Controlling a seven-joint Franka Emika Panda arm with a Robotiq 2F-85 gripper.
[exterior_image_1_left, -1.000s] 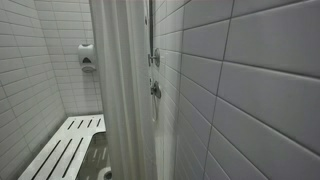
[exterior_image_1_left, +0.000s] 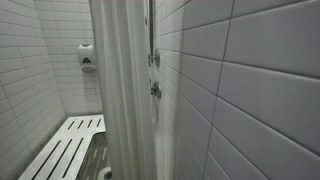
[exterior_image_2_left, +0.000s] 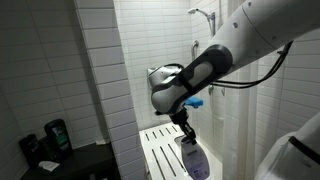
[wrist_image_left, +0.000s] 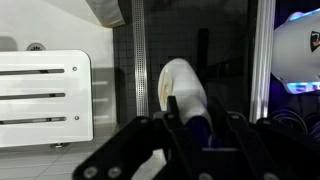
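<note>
A long white object with a rounded end (wrist_image_left: 181, 78) reaches out from my gripper in the wrist view. The fingers are closed around its near part, where a patch of blue shows. What kind of object it is, I cannot tell. In exterior view 2 the arm bends down over the white slatted bench, and the gripper (exterior_image_2_left: 187, 135) is small and dark there. A pale, lavender-tinted shape (exterior_image_2_left: 195, 160) sits just below it. Neither the arm nor the gripper can be made out in exterior view 1.
A white slatted bench (exterior_image_1_left: 62, 150) stands along the left wall. The shower curtain (exterior_image_1_left: 125, 90) hides part of the stall. A dispenser (exterior_image_1_left: 87, 57) and shower valves (exterior_image_1_left: 155, 90) are on tiled walls. Dark bottles (exterior_image_2_left: 58, 135) stand on a black surface at left.
</note>
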